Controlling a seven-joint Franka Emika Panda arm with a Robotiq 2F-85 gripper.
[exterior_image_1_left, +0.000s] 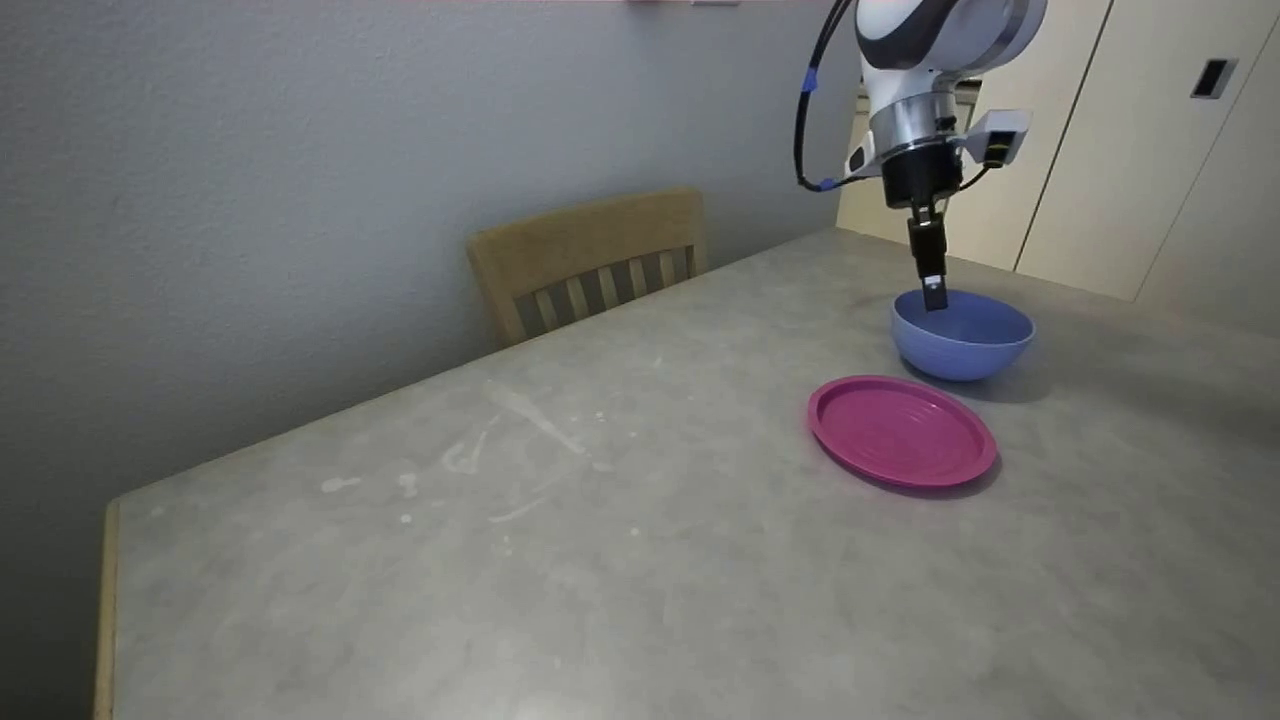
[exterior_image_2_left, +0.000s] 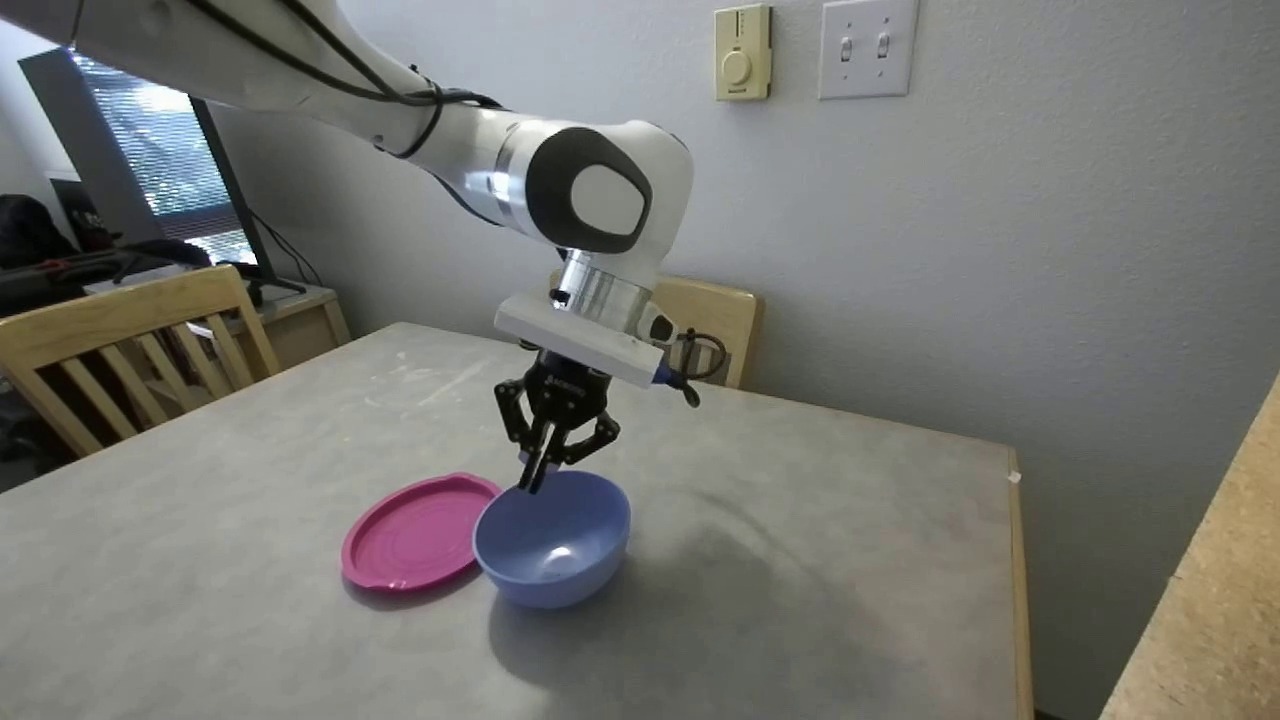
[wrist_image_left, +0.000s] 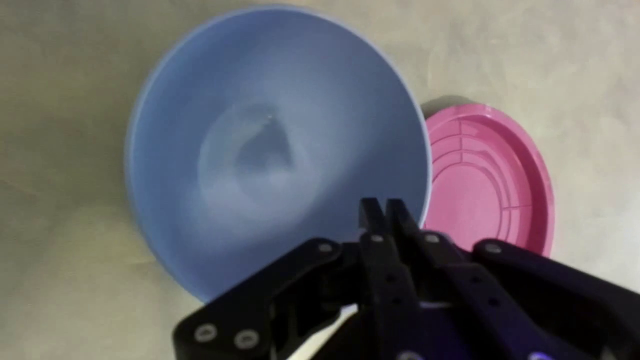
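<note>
A blue bowl (exterior_image_1_left: 966, 342) sits upright on the table, looking empty inside. In the wrist view the bowl (wrist_image_left: 282, 144) fills the left and middle. My gripper points down with its two fingers close together and only a narrow gap between the tips; no object shows there. In that view its tips overlap the bowl's inside near the rim beside the pink plate. From the second exterior view, the gripper (exterior_image_2_left: 530, 486) appears at the bowl's back-left rim; whether it touches is unclear. A round pink plate (exterior_image_2_left: 414, 534) lies next to the bowl (exterior_image_2_left: 558, 546).
Wooden chairs (exterior_image_1_left: 588, 246) (exterior_image_2_left: 144, 342) stand against the table. The grey tabletop (exterior_image_1_left: 480, 576) is otherwise clear, with wide free room to the left of the plate in the first exterior view. A wall runs along one side.
</note>
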